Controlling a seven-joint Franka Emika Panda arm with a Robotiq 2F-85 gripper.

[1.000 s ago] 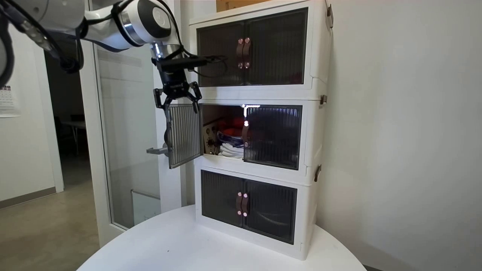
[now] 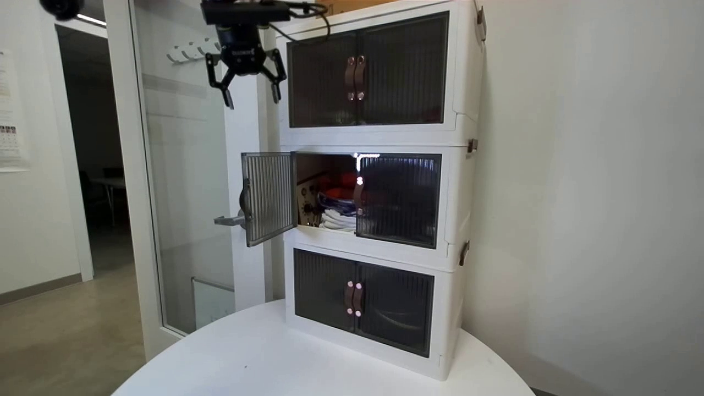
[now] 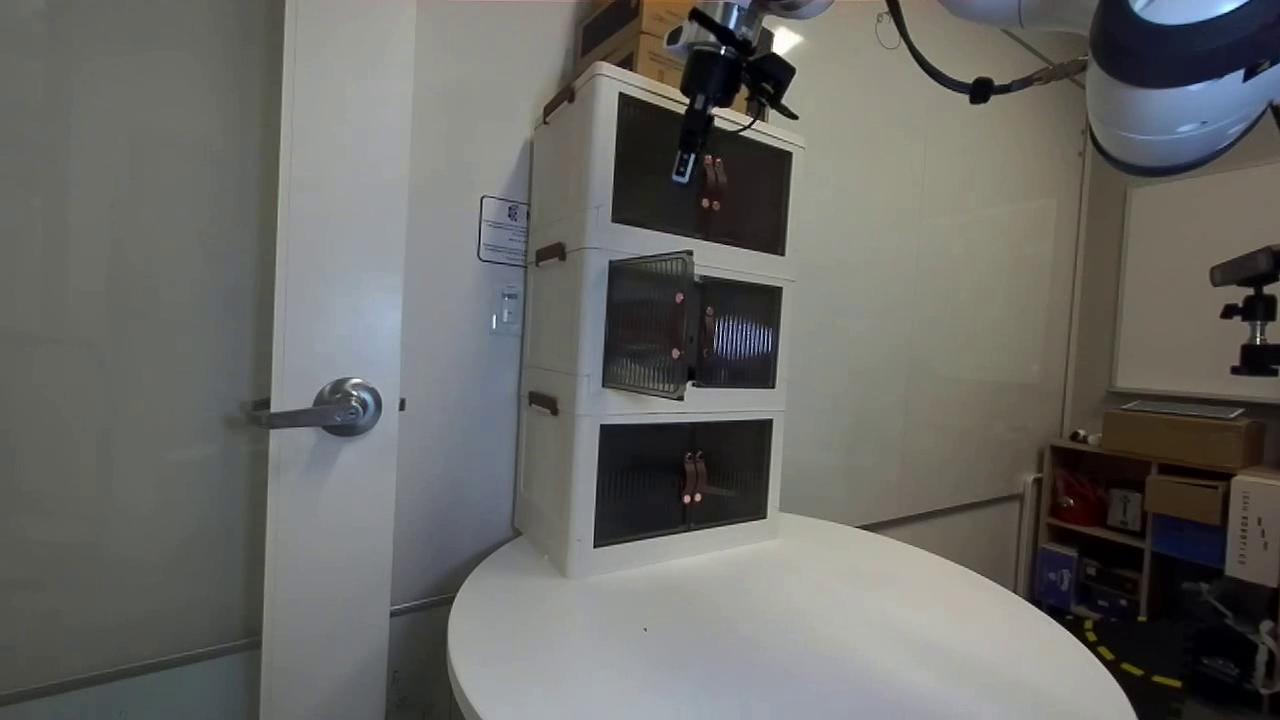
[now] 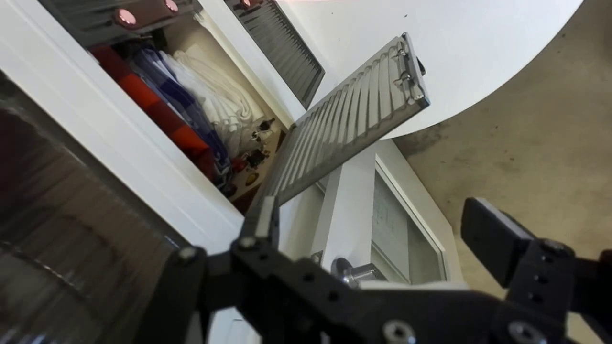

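A white three-tier cabinet (image 2: 369, 135) with dark ribbed doors stands on a round table. In its middle tier the left door (image 2: 270, 198) is swung outward, while the right door (image 2: 399, 201) is closed. Folded white cloths (image 4: 212, 91) lie inside, beside a blue checked cloth (image 4: 180, 97) and a red one (image 4: 149, 109). My gripper (image 2: 253, 104) hangs above the swung-out door, level with the top tier and clear of it. Its fingers are spread wide with nothing between them. From the wrist, one finger (image 4: 267, 220) shows near the door's hinge side, the other (image 4: 496, 241) over the floor.
The white round table (image 3: 792, 636) is bare in front of the cabinet. Cardboard boxes (image 3: 648, 42) sit on top of it. At the left stands a room door with a lever handle (image 3: 324, 410). A shelf (image 3: 1104, 516) with boxes is far right.
My gripper has risen from the top edge of the swung-out door to well above it, shifting slightly left. It stays spread. The cabinet doors look unmoved.
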